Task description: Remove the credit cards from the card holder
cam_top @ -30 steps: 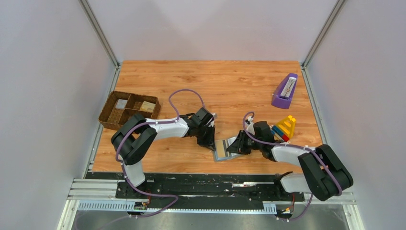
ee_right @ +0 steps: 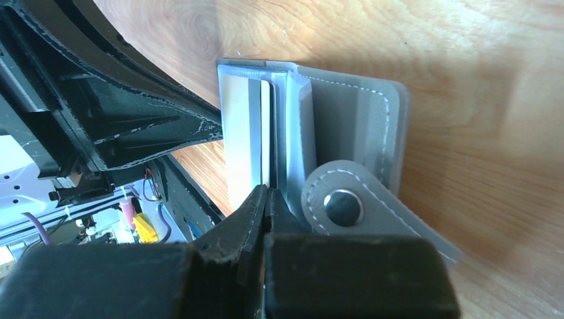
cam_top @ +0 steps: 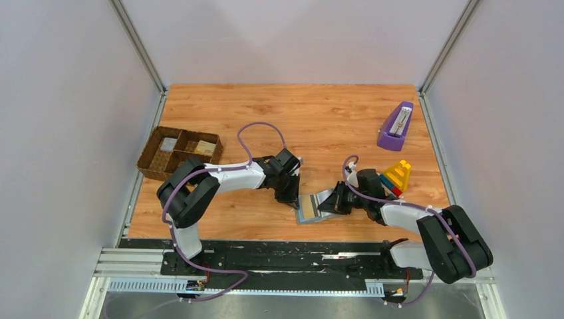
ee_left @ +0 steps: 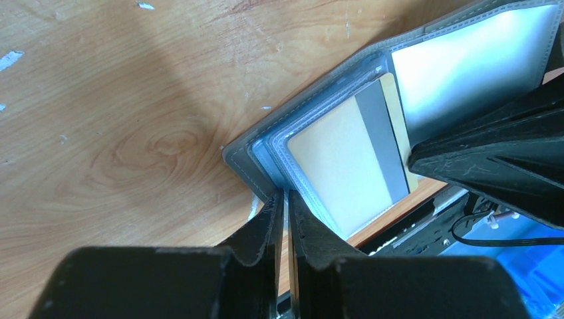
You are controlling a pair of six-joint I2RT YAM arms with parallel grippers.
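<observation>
The grey card holder (cam_top: 311, 220) lies open near the table's front edge, between my two grippers. A cream card (ee_left: 336, 159) sits in its clear pocket, and a pale yellow card edge (ee_left: 401, 133) sticks out past it. My left gripper is shut on the holder's outer edge, a thin strip showing between its fingers. Over the holder's inner side, my right gripper is shut, its tips touching or close to the card edges (ee_right: 266, 133); no card can be made out between them. The snap flap (ee_right: 332, 199) lies beside it.
At the left stands a brown divided box (cam_top: 151, 159) with a whitish card (cam_top: 168, 144) and a beige card (cam_top: 205, 148) inside. A purple stapler-like object (cam_top: 396, 126) and yellow toy (cam_top: 399, 174) are on the right. The back middle is clear.
Both arms have shifted slightly, my right gripper a little to the right. The holder stays almost in place, and its cards look much the same.
</observation>
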